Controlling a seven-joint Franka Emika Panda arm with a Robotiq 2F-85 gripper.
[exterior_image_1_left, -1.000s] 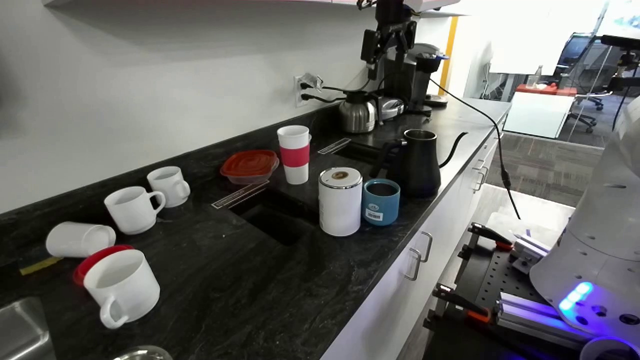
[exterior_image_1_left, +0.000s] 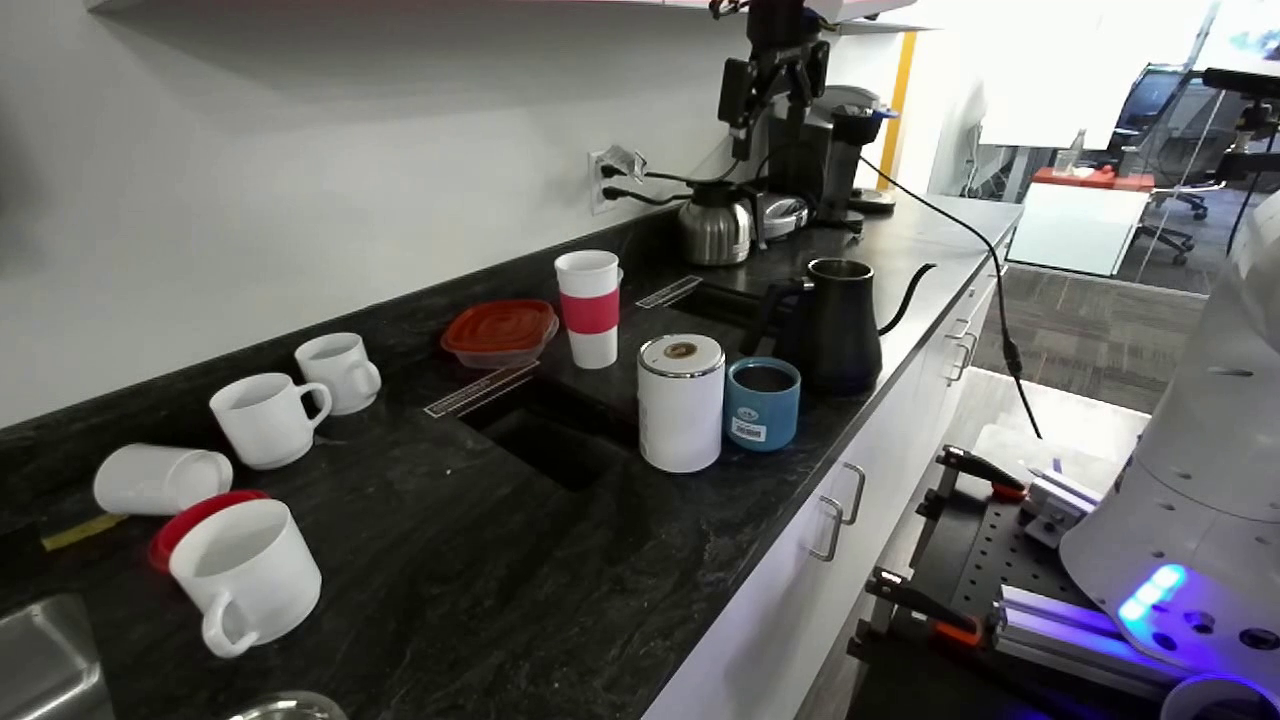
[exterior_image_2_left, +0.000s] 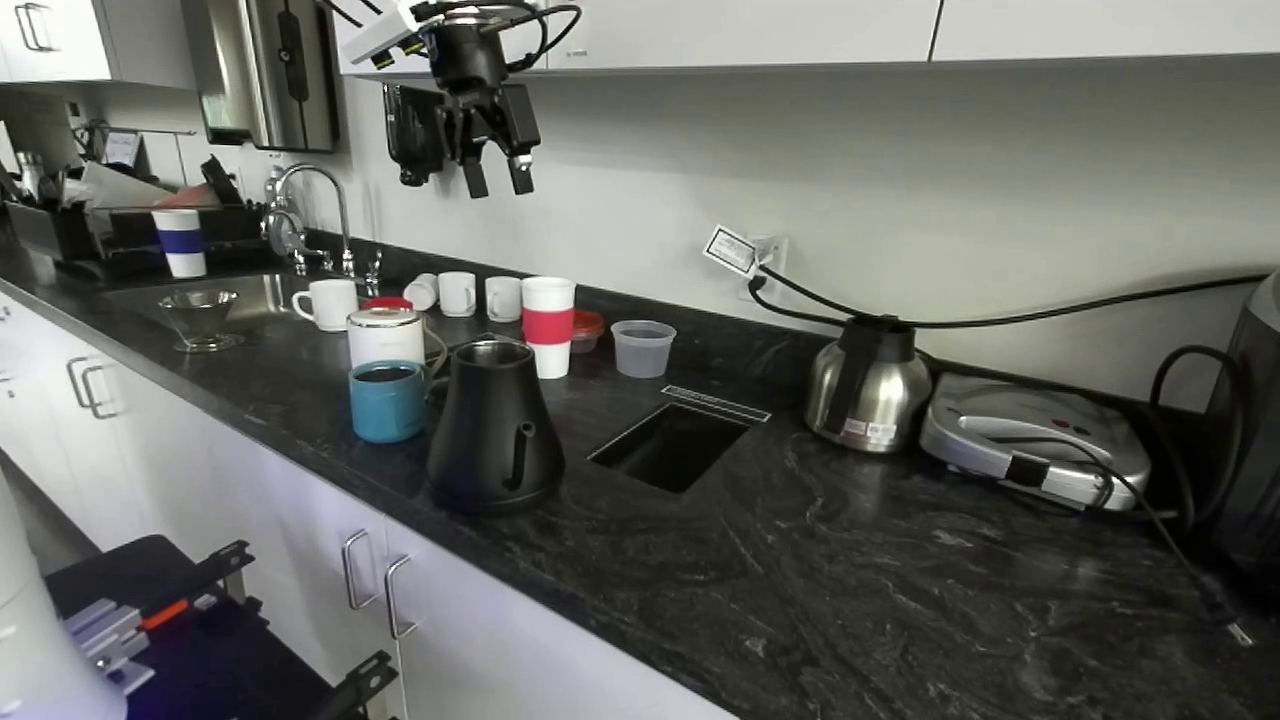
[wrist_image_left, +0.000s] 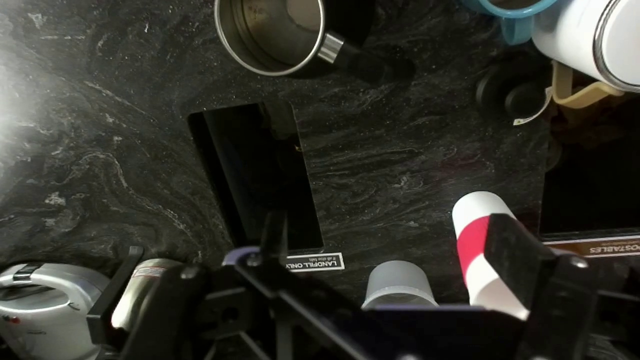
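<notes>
In exterior view 2 my gripper (exterior_image_2_left: 499, 178) hangs high above the counter, near the wall. Its two fingers stand apart with nothing between them. The black kettle (exterior_image_2_left: 494, 426) is upright on the counter, well below the gripper. A blue mug (exterior_image_2_left: 387, 402) and a white canister (exterior_image_1_left: 680, 406) stand together beside the kettle. Behind them is an upright white cup with a red sleeve (exterior_image_2_left: 548, 326). A clear plastic tub (exterior_image_2_left: 643, 348) sits close to the wall, and a red-lidded container (exterior_image_1_left: 499, 332) lies near the cup. Several white mugs (exterior_image_1_left: 266, 420) occupy the sink end, one on its side.
Two rectangular openings are cut into the counter, one labelled landfill (wrist_image_left: 264, 180). A steel carafe (exterior_image_2_left: 870, 390) and a silver appliance (exterior_image_2_left: 1034, 438) stand by the wall with cords around them. A glass dripper (exterior_image_2_left: 199, 318) is near the sink. The front right counter (exterior_image_2_left: 864, 600) is clear.
</notes>
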